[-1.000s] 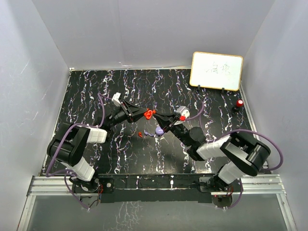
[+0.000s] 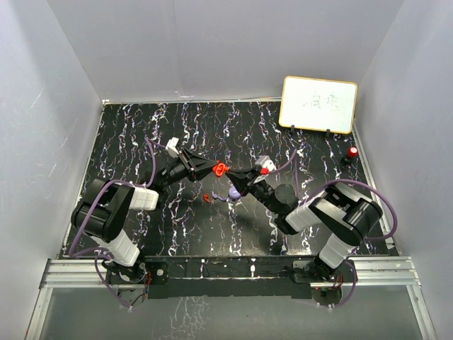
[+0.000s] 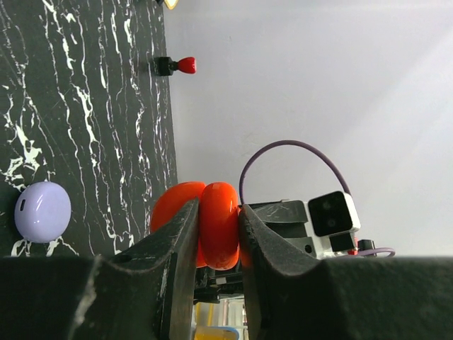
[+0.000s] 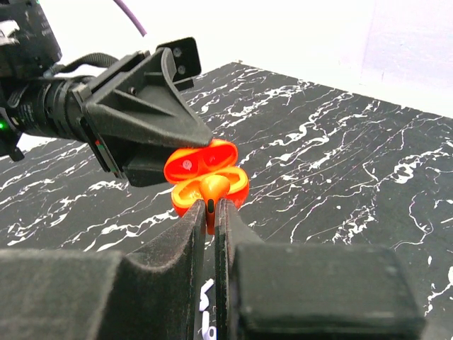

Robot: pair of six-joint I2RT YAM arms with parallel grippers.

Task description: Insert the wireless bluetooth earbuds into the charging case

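Note:
The orange-red charging case (image 4: 241,185) is held up off the table, its lid open and its hollows facing the right wrist camera. My left gripper is shut on this case from the far side. Between the fingertips of my right gripper, which is shut, an orange earbud (image 4: 214,185) is pinched by its stem, head upward. That earbud overlaps the case's lower half in the right wrist view; whether they touch, I cannot tell. Another red earbud (image 2: 207,197) lies on the table below the left gripper in the top view.
On the marble-patterned table sit a closed purple case (image 3: 43,212) and small purple earbuds (image 2: 220,197). A whiteboard (image 2: 318,104) stands at the back right, with a red-topped object (image 2: 352,152) near the right wall. Much of the table is bare.
My right gripper's forearm shifted. The left gripper and the case have stayed nearly still.

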